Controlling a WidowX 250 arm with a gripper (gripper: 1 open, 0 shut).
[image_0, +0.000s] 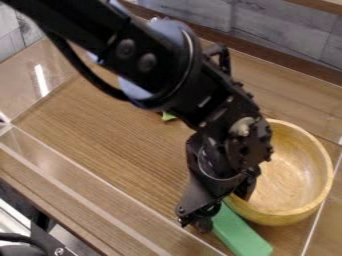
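A wooden bowl sits at the right of the table. A green bar-shaped object lies at the front right, beside the bowl, its far end hidden under my gripper. The gripper points down at that end, against the bowl's left side. Whether its fingers are closed on the green thing cannot be told.
Another small green item lies farther back, mostly behind the arm. The wooden table is clear at the left. A grey panelled wall stands at the back, and cables hang at the front left corner.
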